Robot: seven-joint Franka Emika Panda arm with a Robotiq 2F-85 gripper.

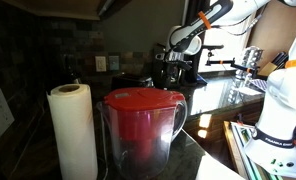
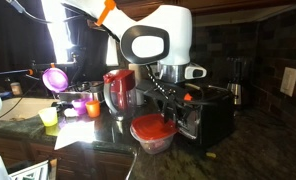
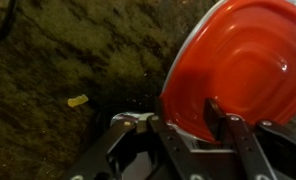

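Observation:
A clear container with a red lid (image 2: 151, 127) stands on the dark counter in exterior view 2. My gripper (image 2: 169, 112) reaches down at the lid's edge. In the wrist view the round red lid (image 3: 250, 60) fills the upper right. My gripper is part open there, its two fingertips apart, one just outside the lid's rim and the other over the lid. Contact with the rim cannot be made out. In exterior view 1 my gripper (image 1: 170, 68) is small and far off, and the container cannot be picked out.
A dark toaster (image 2: 210, 118) stands close beside the container. A red pitcher (image 2: 118, 90) and an orange cup (image 2: 93, 108) stand to the left, with a yellow cup (image 2: 50, 121) farther out. A paper towel roll (image 1: 74, 132) is near exterior view 1's camera. The front right counter is mostly clear.

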